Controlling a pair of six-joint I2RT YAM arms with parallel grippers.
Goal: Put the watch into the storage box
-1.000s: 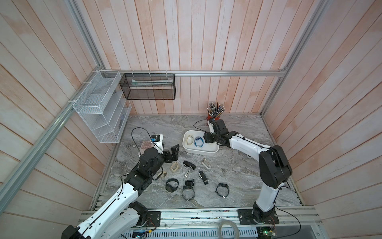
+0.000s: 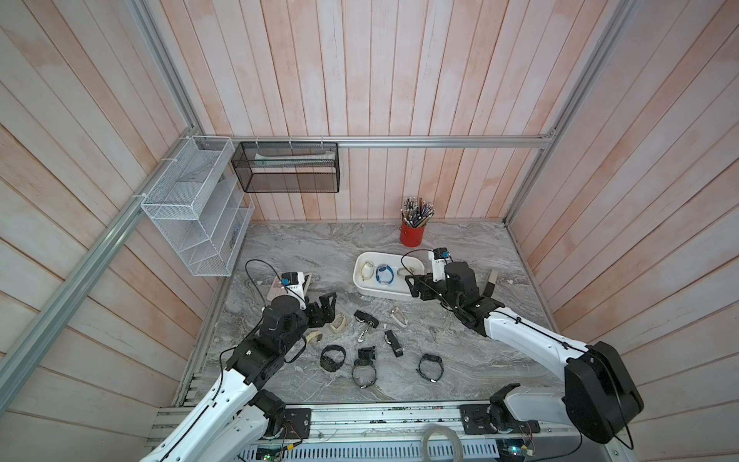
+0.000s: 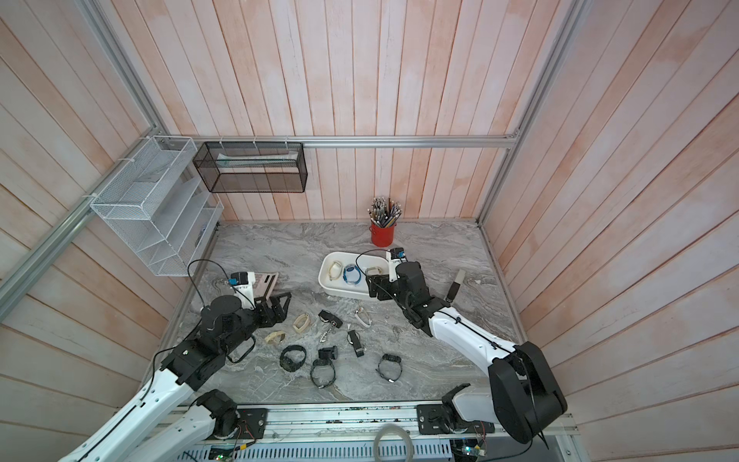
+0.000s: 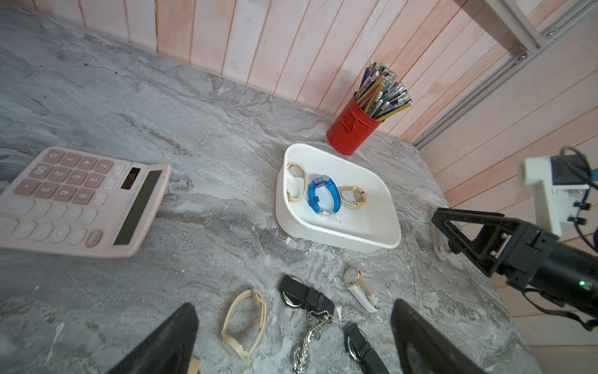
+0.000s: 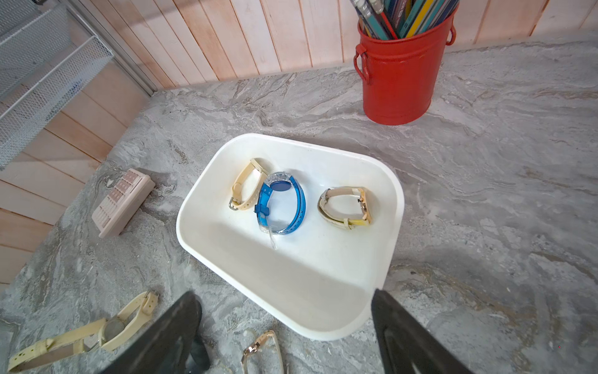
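The white storage box (image 5: 311, 274) holds a cream watch (image 5: 243, 187), a blue watch (image 5: 297, 208) and a beige-gold watch (image 5: 364, 208). Loose watches lie in front of it, among them a cream one (image 4: 227, 333), a black one (image 4: 299, 288), a rose-gold one (image 4: 360, 290) and a dark ring-shaped one (image 2: 332, 358). My left gripper (image 2: 321, 308) hangs open over the watches, left of the box; its fingertips are blurred in its wrist view. My right gripper (image 2: 414, 285) is open at the box's right front, nothing between its fingers.
A pink calculator (image 4: 81, 199) lies left of the box. A red pot (image 5: 398, 81) of pencils stands behind it. Wire shelves (image 2: 192, 208) hang on the left wall, a black mesh basket (image 2: 285, 184) on the back. A long, dark and pale object lies on the table right of the box.
My right arm has swung from over the box toward the right front. My left gripper has moved left and a little down in the top view.
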